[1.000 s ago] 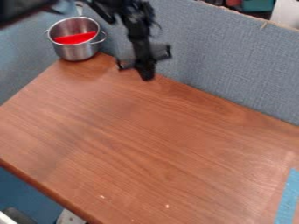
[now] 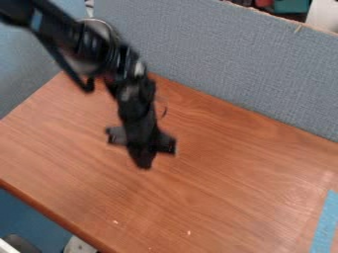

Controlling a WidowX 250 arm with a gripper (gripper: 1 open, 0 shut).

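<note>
The black gripper (image 2: 141,148) hangs over the left-middle of the wooden table, blurred by motion, with nothing visible between its fingers; it looks shut. Behind the arm at the upper left, a metal pot (image 2: 94,28) is mostly hidden, only part of its rim showing.
Grey padded walls (image 2: 224,69) border the table at the back and left. The right and front of the tabletop are clear. A blue tape strip (image 2: 325,222) lies at the right edge.
The gripper has moved down and forward from beside the pot to over the middle-left of the table. The arm now covers most of the pot.
</note>
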